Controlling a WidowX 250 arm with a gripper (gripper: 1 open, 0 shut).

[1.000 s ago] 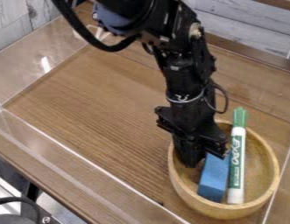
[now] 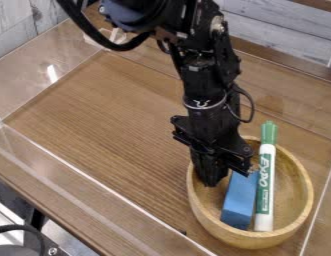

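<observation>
The black gripper (image 2: 211, 165) points down over the left side of a tan bowl (image 2: 291, 214) at the lower right, its tip low at the bowl's rim. It appears shut; its fingertips are dark and partly hidden, with nothing visible held. In the bowl lie a blue block (image 2: 239, 203) and a white marker with a green cap (image 2: 265, 189), the marker leaning along the right of the block, its cap past the far rim.
The wooden table (image 2: 94, 130) is clear to the left and behind. Clear raised edging runs along its left and front edges, with cables at the lower left corner.
The gripper has shifted slightly left and up, toward the bowl's left rim, uncovering more of the blue block. The bowl's contents have moved little.
</observation>
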